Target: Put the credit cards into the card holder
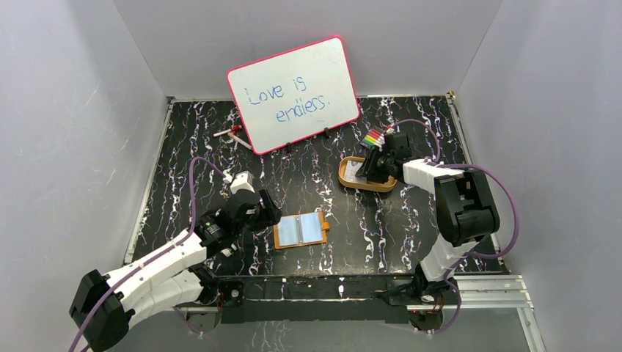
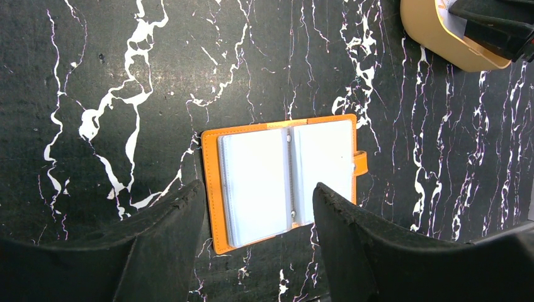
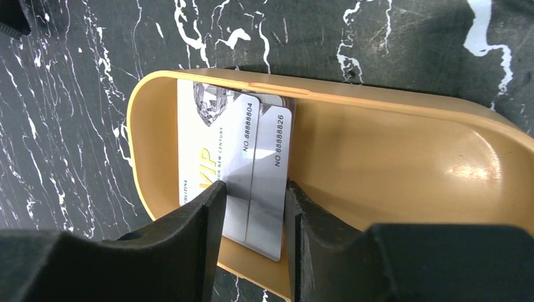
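Note:
Several silver-white credit cards lie overlapped at one end of the orange oval tray. My right gripper reaches down into this tray, part open, with the cards' edges below and between its fingers; whether the fingers touch a card cannot be made out. On the table lies the card holder, spread open, orange with clear sleeves. My left gripper hovers by the back left corner of the holder, fingers spread, nothing between them. In the top view the right gripper covers part of the cards.
A whiteboard with writing stands at the back. Coloured markers lie behind the tray, and two pens rest at the back left. Between holder and tray the dark marbled table is clear.

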